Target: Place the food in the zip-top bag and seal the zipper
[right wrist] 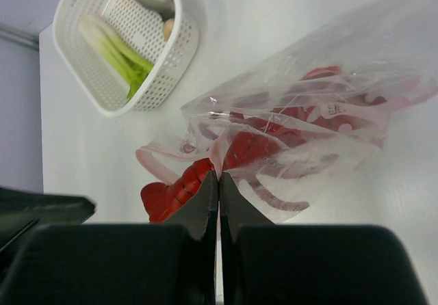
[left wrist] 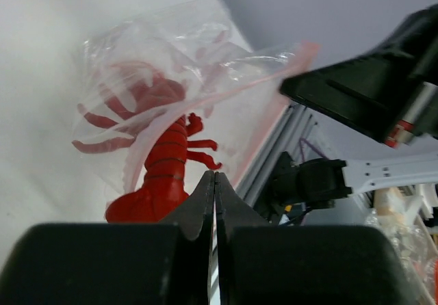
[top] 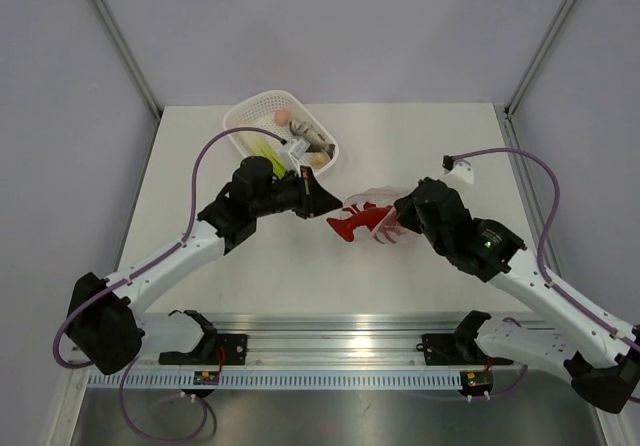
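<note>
A red toy lobster (top: pixel 360 219) lies mostly inside the clear zip bag (top: pixel 384 194), its tail (left wrist: pixel 147 202) sticking out of the open mouth. My right gripper is shut on the bag's rim, and in the left wrist view its dark fingers (left wrist: pixel 335 89) hold the pinkish edge stretched up. My left gripper is shut, with nothing showing between its fingertips. From the top it hovers just left of the bag mouth, near the tail. The bag's far end is partly hidden behind the right arm in the top view.
A white basket (top: pixel 231 123) at the back left holds a fish (top: pixel 308 134), green stalks (top: pixel 268 156) and round pinkish items. Bare white table (top: pixel 300 276) lies in front of the bag and at the back right.
</note>
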